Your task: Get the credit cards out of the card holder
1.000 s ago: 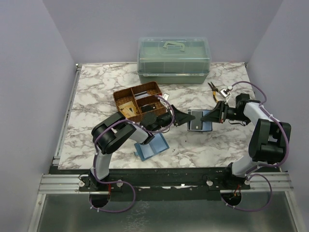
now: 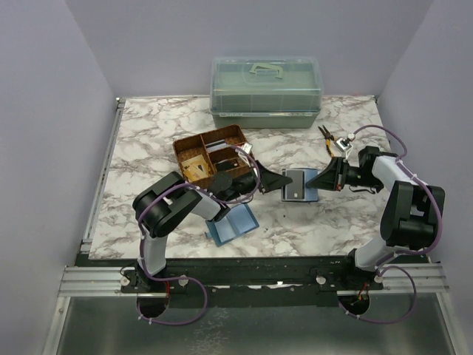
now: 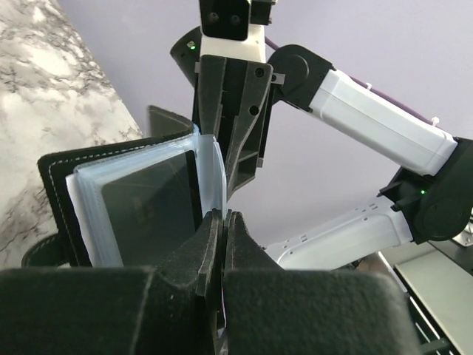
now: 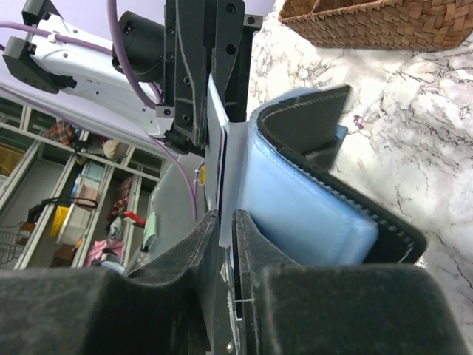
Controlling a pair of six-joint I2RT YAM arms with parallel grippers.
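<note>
The card holder (image 2: 299,185), dark leather with translucent blue sleeves (image 4: 303,200), is held upright between the two grippers above the table. My left gripper (image 2: 281,181) is at its left side, fingers shut at a thin sleeve edge in the left wrist view (image 3: 225,222). My right gripper (image 2: 325,180) is on the holder's right side; in the right wrist view (image 4: 236,222) its fingertips are at the holder, and whether they grip it is hard to tell. A grey card-like panel stands at the holder's left side in the top view.
A woven basket (image 2: 182,148) with compartments is behind the left arm, a blue folder (image 2: 240,222) lies in front. A clear green box (image 2: 266,96) stands at the back, pliers (image 2: 327,140) at the back right.
The left gripper has drawn slightly leftward compared with a second ago. The holder's blue face has shifted and changed shape between the grippers.
</note>
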